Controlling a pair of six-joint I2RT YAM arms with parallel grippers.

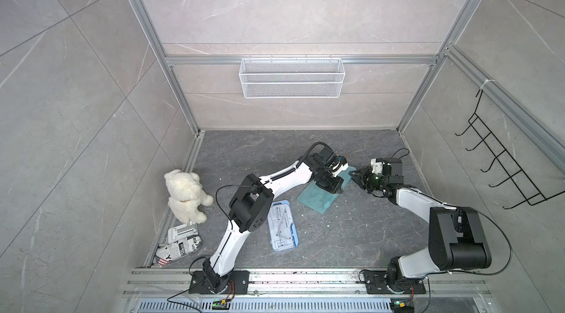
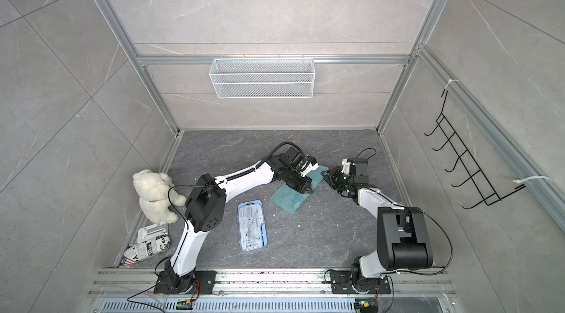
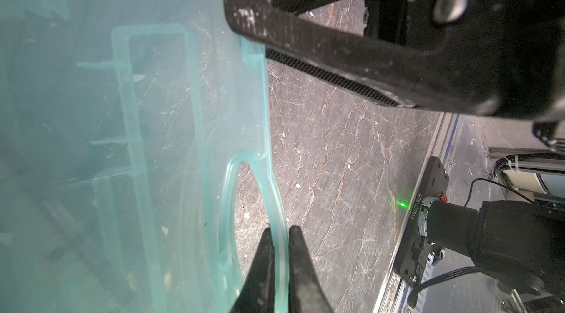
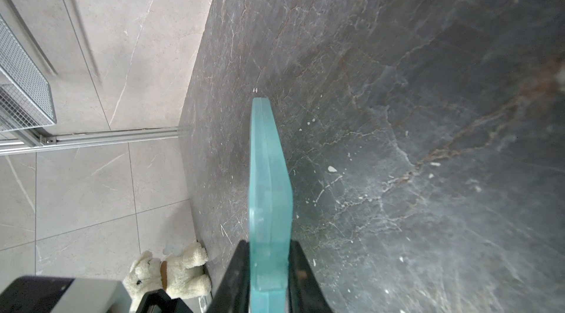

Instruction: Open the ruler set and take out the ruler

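A flat translucent teal case (image 1: 318,198) is held between the two arms, tilted over the table. In the left wrist view its moulded handle rim (image 3: 276,195) runs between the fingers of my left gripper, which is shut on it. Faint dark ruler-like marks (image 3: 56,251) show through the case at lower left. The right wrist view looks along the case's narrow edge (image 4: 269,189); one finger of my right gripper lies on each side of it. Whether both fingers press on it, I cannot tell.
A light-blue case (image 1: 283,225) with clear flat pieces lies in front of the left arm. The white teddy bear (image 1: 186,195) and a printed bag (image 1: 178,248) sit at the left wall. Free table lies behind the arms and at front right.
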